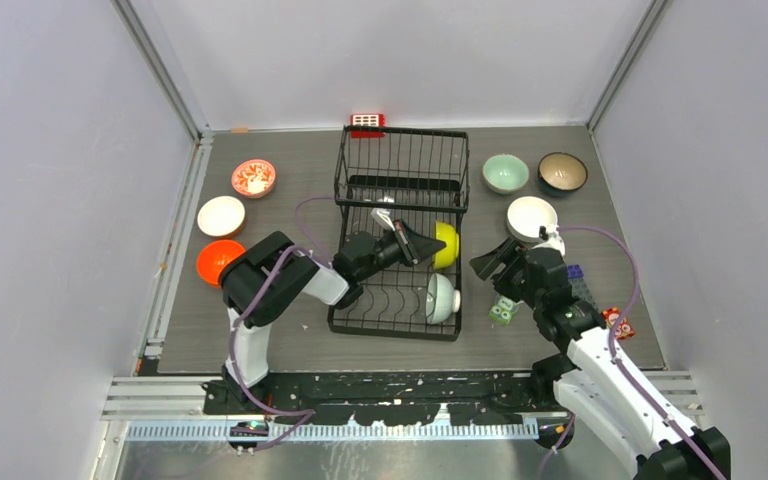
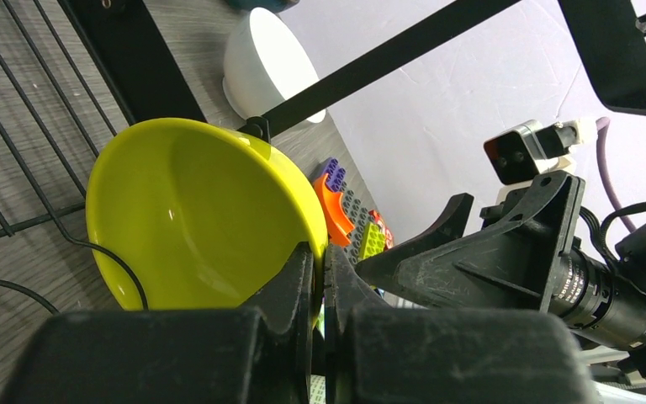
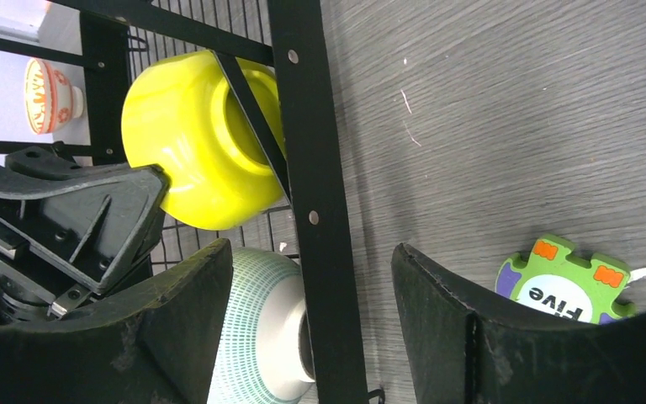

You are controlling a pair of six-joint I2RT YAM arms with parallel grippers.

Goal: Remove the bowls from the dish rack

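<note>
The yellow bowl [image 2: 189, 210] stands on its side in the black dish rack [image 1: 345, 300], against the rack's right side. My left gripper is shut on its rim. In front of it, a pale green-white bowl [image 1: 441, 299] also stands on its side in the rack, its foot toward the right. Just right of the rack, my right gripper [image 1: 484, 263] is open; in the right wrist view a rack post shows between its spread fingers, and nothing appears held.
Right of the rack, a green bowl [image 1: 505, 174], a brown bowl [image 1: 562, 173] and a white bowl [image 1: 531, 218] rest on the table. Orange [image 1: 220, 258], cream [image 1: 221, 216] and patterned [image 1: 254, 178] bowls line the left. A puzzle piece [image 3: 559, 282] lies near the right gripper.
</note>
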